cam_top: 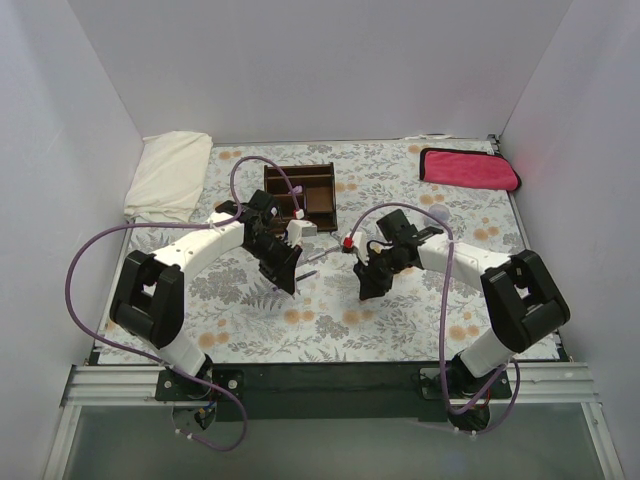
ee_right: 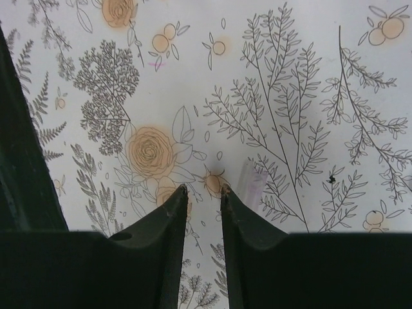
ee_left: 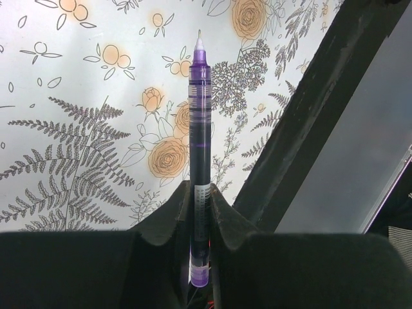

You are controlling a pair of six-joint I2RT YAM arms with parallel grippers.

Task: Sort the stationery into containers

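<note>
My left gripper is shut on a purple pen point(ee_left: 199, 109), which stands out lengthwise between its fingers in the left wrist view. In the top view that gripper point(cam_top: 290, 280) hangs over the middle-left of the table. My right gripper is part open over the patterned cloth; a translucent pale item point(ee_right: 251, 190) lies just beyond its right finger. A wooden compartment organiser point(cam_top: 318, 186) stands at the back middle, with small items in it, partly hidden by the left arm.
A folded pink cloth point(cam_top: 468, 170) lies at the back right, with a clear round container point(cam_top: 439, 214) in front of it. A white cloth point(cam_top: 169, 172) is at the back left. A few loose items lie between the arms. The front middle is clear.
</note>
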